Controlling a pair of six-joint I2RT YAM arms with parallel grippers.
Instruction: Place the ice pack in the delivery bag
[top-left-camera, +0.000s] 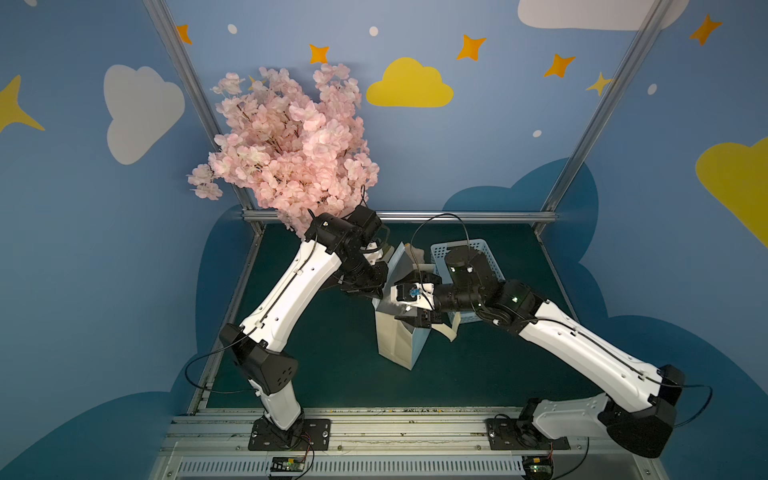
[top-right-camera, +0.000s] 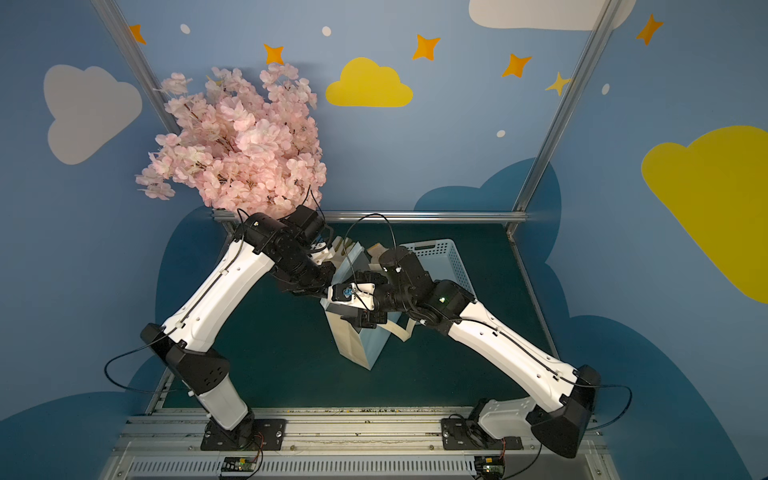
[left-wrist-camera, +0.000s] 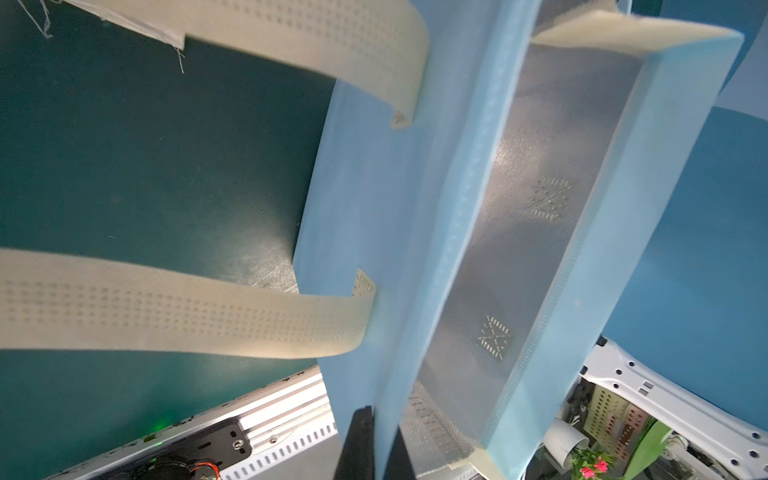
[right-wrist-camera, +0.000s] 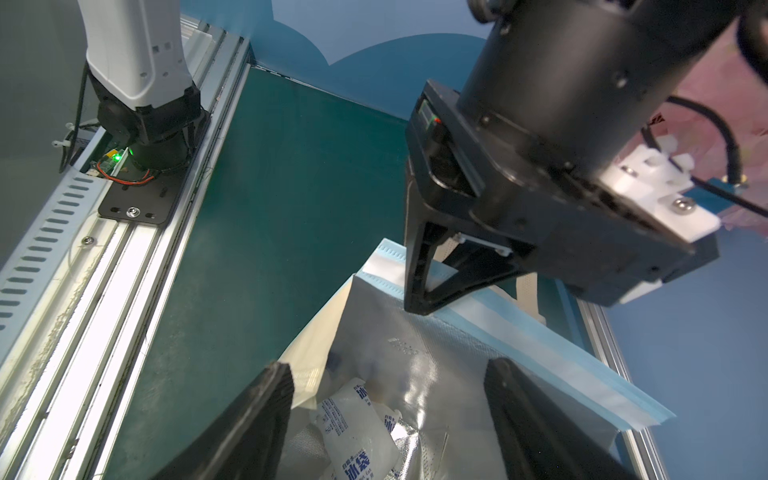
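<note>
The delivery bag (top-left-camera: 394, 336) stands upright mid-table, light blue and cream outside with a silver lining, its mouth open. My left gripper is shut on the blue rim (left-wrist-camera: 448, 264) of the bag. Inside, against the silver lining, lies a white ice pack with blue print (right-wrist-camera: 354, 432); shiny wrapping shows beside it. My right gripper hangs over the bag's mouth, its fingers (right-wrist-camera: 252, 420) part open with nothing held between them. In the right wrist view the ice pack sits lower down, between and beyond these fingers. The bag's bottom is hidden.
Behind and right of the bag is a light blue perforated basket (top-left-camera: 489, 260), partly covered by the right arm. Cream handle straps (left-wrist-camera: 184, 308) stick out from the bag's side. Pink blossoms (top-left-camera: 292, 144) rise at the back left. The front table is clear.
</note>
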